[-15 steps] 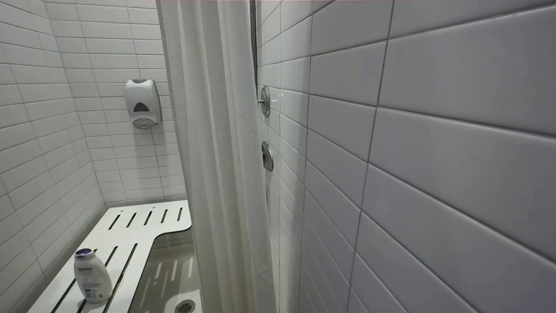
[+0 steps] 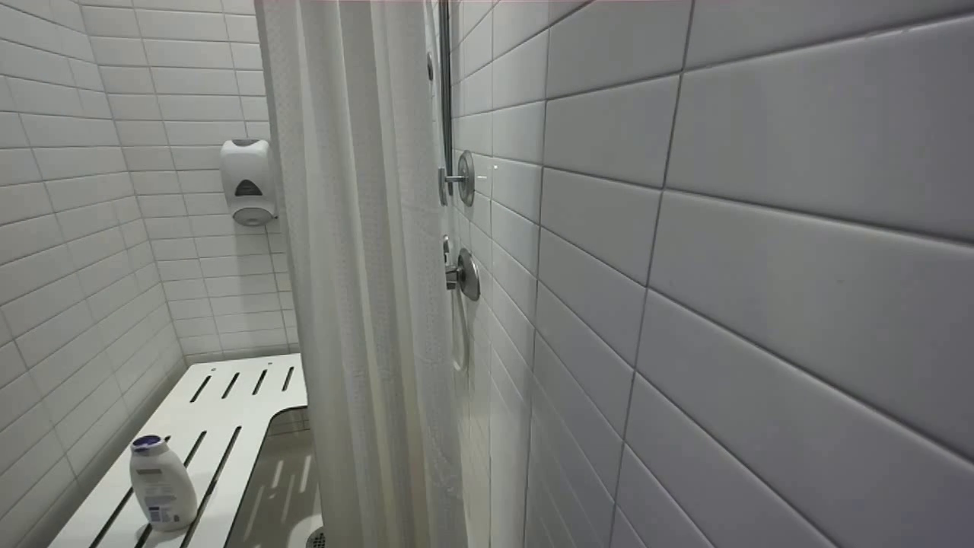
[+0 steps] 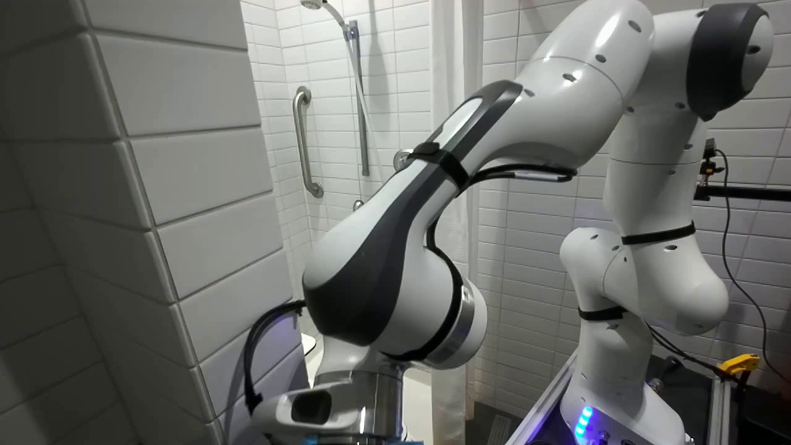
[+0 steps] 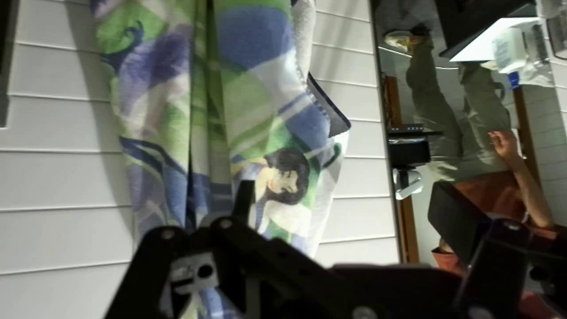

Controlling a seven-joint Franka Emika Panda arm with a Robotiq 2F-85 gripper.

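Note:
My gripper stands open in the wrist view, its dark fingers (image 4: 245,197) spread wide with nothing held between them. A towel (image 4: 210,101) with a green, blue and purple print hangs beyond the left finger against white tile. The white shower curtain (image 2: 361,274) hangs in folds in exterior view 1, apart from any visible part of the arm. Exterior view 2 has the arm (image 3: 371,274) reaching down beside the tiled corner, with its fingers cut off below the frame.
A white bottle (image 2: 164,484) with a dark blue cap stands on the slatted bench (image 2: 228,415). On the back wall is a soap dispenser (image 2: 246,178). A tiled wall edge (image 3: 156,230) stands close to the arm. Part of a person (image 4: 494,196) shows at right in the wrist view.
The curtain has shifted left in exterior view 1, uncovering more of the shower fittings and covering more of the bench end and drain. The bottle has not moved.

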